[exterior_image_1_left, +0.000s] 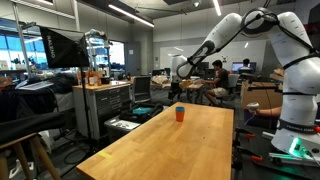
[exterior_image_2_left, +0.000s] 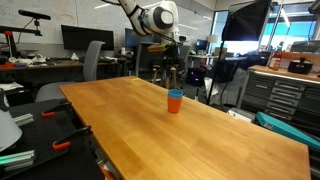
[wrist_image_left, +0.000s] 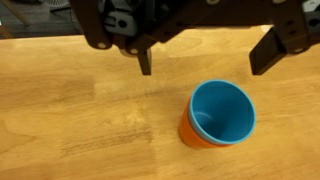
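On the wooden table stands an upright cup, orange outside with a blue rim and inside; the cup (exterior_image_1_left: 180, 114) is near the table's far part in exterior view 1. Exterior view 2 has the same cup (exterior_image_2_left: 174, 102) close to the table's side edge. From the wrist, the cup (wrist_image_left: 219, 114) looks empty and lies below the right side of the fingers. My gripper is open, its fingers wide apart with nothing between them. In exterior view 1 the gripper (exterior_image_1_left: 172, 96) hangs above and slightly beyond the cup, apart from it.
The wooden table (exterior_image_1_left: 150, 155) is otherwise bare, with broad free room towards the front. Beyond its edge lie a teal toolbox (exterior_image_2_left: 284, 134) and metal drawers (exterior_image_2_left: 285, 95). A black stand panel (exterior_image_1_left: 62, 48) rises at the left.
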